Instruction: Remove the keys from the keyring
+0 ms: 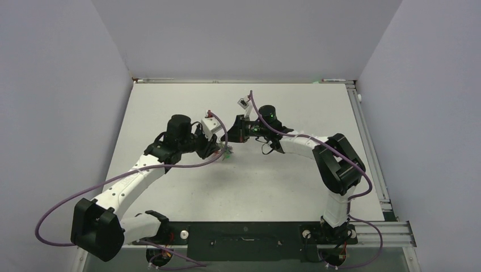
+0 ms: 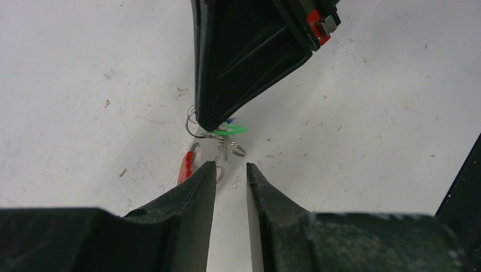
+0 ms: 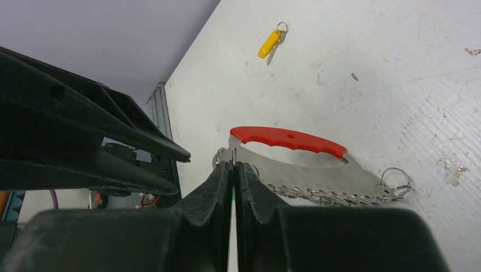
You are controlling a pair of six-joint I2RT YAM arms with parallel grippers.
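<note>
Between the grippers hangs the keyring bunch: rings and keys, a green tag and a red-handled piece, its handle (image 3: 283,139) large in the right wrist view. My right gripper (image 1: 225,137) is shut on a thin metal piece of the bunch, which sticks up from between its fingertips. My left gripper (image 1: 211,146) is part open just beside the bunch, with a narrow gap between its fingers and the bunch seen beyond them. Its fingers (image 3: 147,178) stand left of the right fingertips in the right wrist view.
A yellow tag with a key on a ring (image 3: 269,43) lies apart on the table. The white table top (image 1: 272,187) is otherwise mostly clear, bounded by grey walls and a metal rail.
</note>
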